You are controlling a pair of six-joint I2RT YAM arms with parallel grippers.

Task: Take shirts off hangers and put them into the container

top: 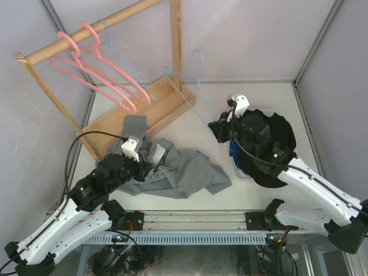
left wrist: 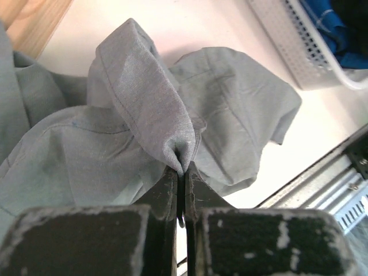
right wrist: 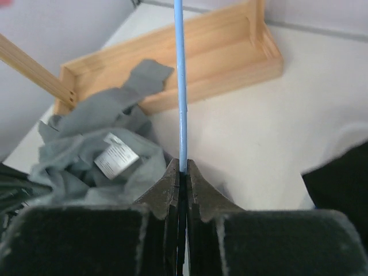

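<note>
The grey shirt (top: 184, 172) lies crumpled on the white table, partly over the wooden rack base. Shut on a pinched fold of it is my left gripper, which draws the cloth (left wrist: 144, 98) up to a point between its fingertips. My right gripper is shut on the thin bar of a blue hanger (right wrist: 182, 115). In the top view this hanger (top: 202, 118) is held up to the right of the rack, clear of the shirt. A white label (right wrist: 116, 157) shows on the shirt.
Two pink hangers (top: 99, 63) and another blue hanger (top: 119, 53) hang from the wooden rail (top: 92, 31) at back left. A white basket (left wrist: 299, 43) with black cloth (top: 277, 138) stands on the right, partly behind my right arm. Table between rack and basket is clear.
</note>
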